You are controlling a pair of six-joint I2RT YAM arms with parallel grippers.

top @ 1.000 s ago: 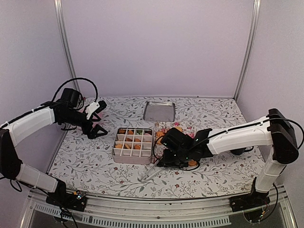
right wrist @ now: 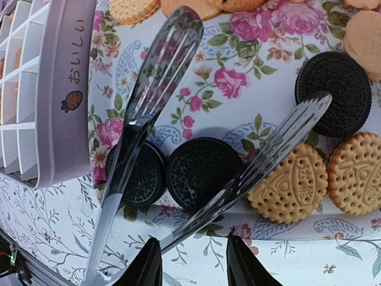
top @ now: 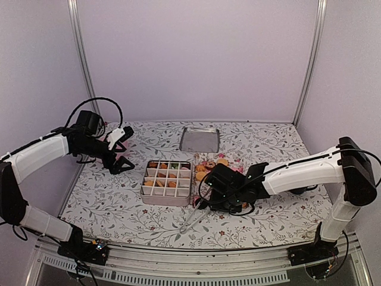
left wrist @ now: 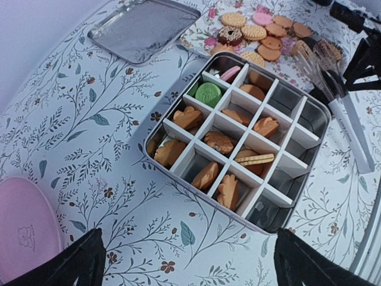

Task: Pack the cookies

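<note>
The divided box point(top: 166, 198) holds assorted cookies in several compartments, some empty. To its right lies a floral tray point(right wrist: 202, 89) with dark sandwich cookies point(right wrist: 196, 179) and round biscuits point(right wrist: 357, 179). Metal tongs point(right wrist: 119, 179) lie spread across that tray and out onto the table. My right gripper hangs over the lower arm of the tongs at the tray's front edge, fingers parted, nothing clearly between them. My left gripper stands open to the left of the box, with nothing between its fingers.
An empty metal tray point(top: 199, 140) sits at the back. A pink round object point(left wrist: 24, 226) is at the left, below my left gripper. The table between it and the box is clear.
My right gripper has moved slightly toward the front and right since a second ago, and the tongs' front end shifted slightly right. The left arm is still.
</note>
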